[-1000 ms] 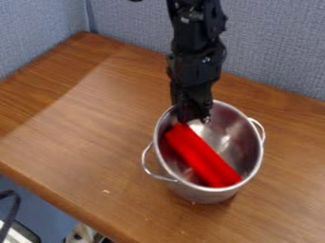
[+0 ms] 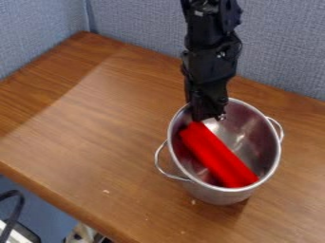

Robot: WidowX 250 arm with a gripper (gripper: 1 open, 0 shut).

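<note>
A steel pot [image 2: 261, 129] with wire side handles stands on the wooden table, right of centre. A long red block [image 2: 216, 155] lies slanted inside it. My black gripper [image 2: 207, 112] reaches down from the top into the back left of the pot, just beyond the red block's far end. It looks shut; whether anything is between its fingertips is hard to see.
The wooden table [image 2: 89, 109] is clear on the left. A grey padded wall [image 2: 292, 47] runs along the back. A cable lies beside the table at the bottom left.
The gripper has moved to the right, and the pot with the red block in it has shifted to the right along with it.
</note>
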